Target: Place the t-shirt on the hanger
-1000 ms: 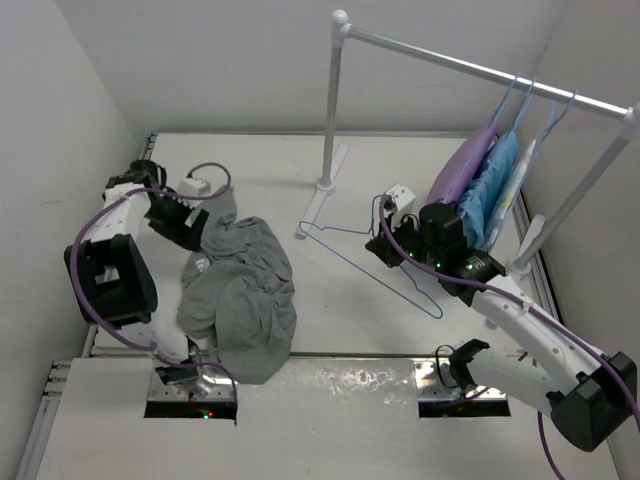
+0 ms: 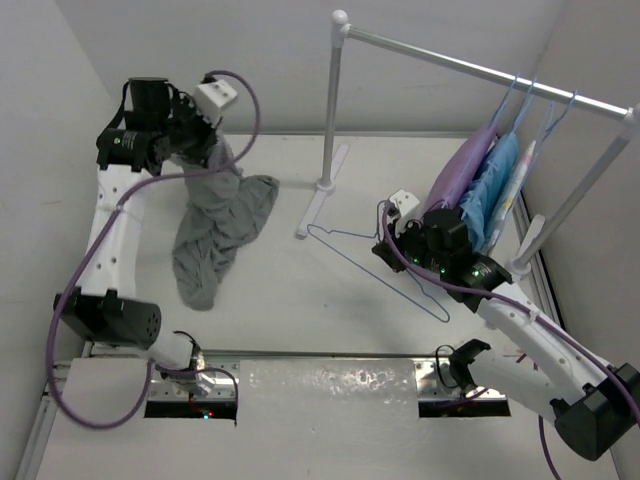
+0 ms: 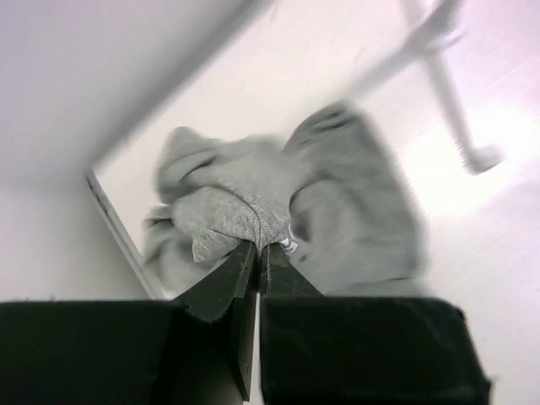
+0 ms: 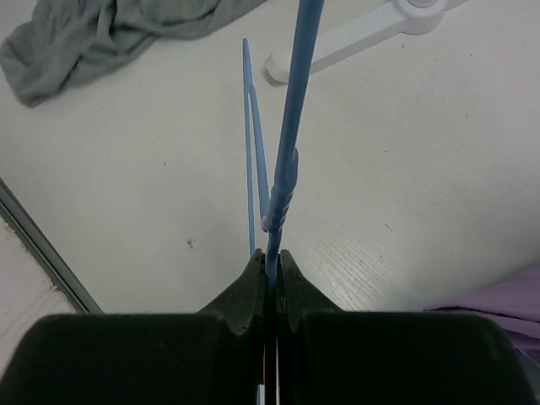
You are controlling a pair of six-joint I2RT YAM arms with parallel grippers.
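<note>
The grey t-shirt [image 2: 225, 225] hangs bunched from my left gripper [image 2: 208, 158] at the upper left, its lower part trailing toward the table. In the left wrist view, the fingertips of my left gripper are shut on a fold of the shirt [image 3: 232, 211]. A thin blue wire hanger [image 2: 365, 270] is held by my right gripper [image 2: 385, 255] near its hook. The right wrist view shows the hanger [image 4: 285, 181] passing between the shut fingers of the right gripper, the twisted neck just above them.
A white rack [image 2: 333, 120] stands behind, its rail [image 2: 470, 67] running to the right. A purple garment [image 2: 463, 168], a blue garment [image 2: 490, 180] and others hang there, close to my right arm. White table surface [image 2: 310, 310] is clear between the shirt and the hanger.
My left gripper has closed on the shirt and lifted it up and back, drawing its lower end away from the front edge. The right arm and hanger have barely moved.
</note>
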